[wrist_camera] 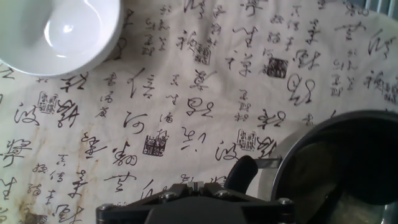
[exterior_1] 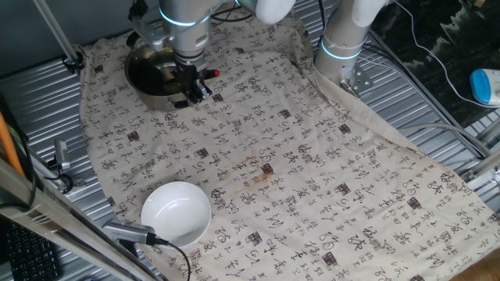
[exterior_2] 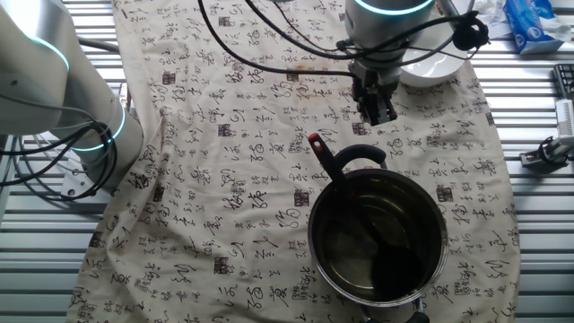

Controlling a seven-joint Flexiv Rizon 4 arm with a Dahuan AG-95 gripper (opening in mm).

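My gripper is shut, its fingertips meeting with nothing visible between them. It hangs above the cloth, near the handle side of a steel pot. Inside the pot leans a dark ladle, its red-tipped handle sticking out over the rim beside the black pot handle. In the wrist view that pot handle shows just right of the fingertips, and the ladle's handle cannot be made out. A white bowl stands apart from the pot, and its inside looks empty.
The patterned cloth covers the table, with wide clear room between bowl and pot. A camera on a stand sits close to the bowl. At the cloth's edge rises my own arm's base. Cables loop near the gripper in exterior view 2.
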